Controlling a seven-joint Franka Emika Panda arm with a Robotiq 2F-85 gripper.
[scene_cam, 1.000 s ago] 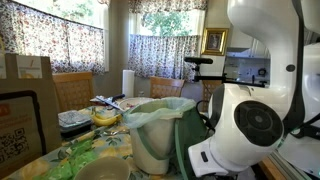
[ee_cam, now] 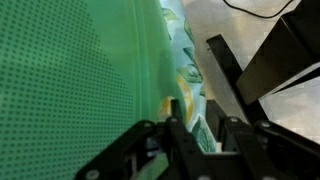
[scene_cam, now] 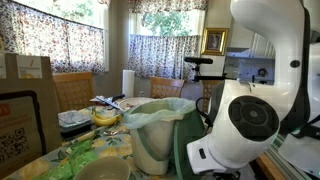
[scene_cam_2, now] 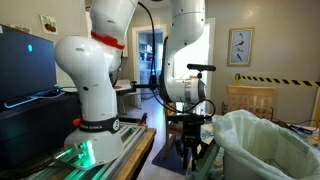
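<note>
My gripper points down at the table edge, its two dark fingers a small distance apart. Left of them in the wrist view rises a green mesh-like surface. In exterior view 1 a dark green thing stands between my arm and a pale bin with a light liner over its rim. Exterior view 2 shows the gripper low beside the bin. Whether the green edge lies between the fingers is hard to see.
A patterned tablecloth shows beyond the fingers, with a black object to the right. A cardboard box, a bowl, green packets and a banana crowd the table's left side.
My arm's wrist has shifted slightly in exterior view 1, a little up and to the left. The bin and the table items look unmoved.
</note>
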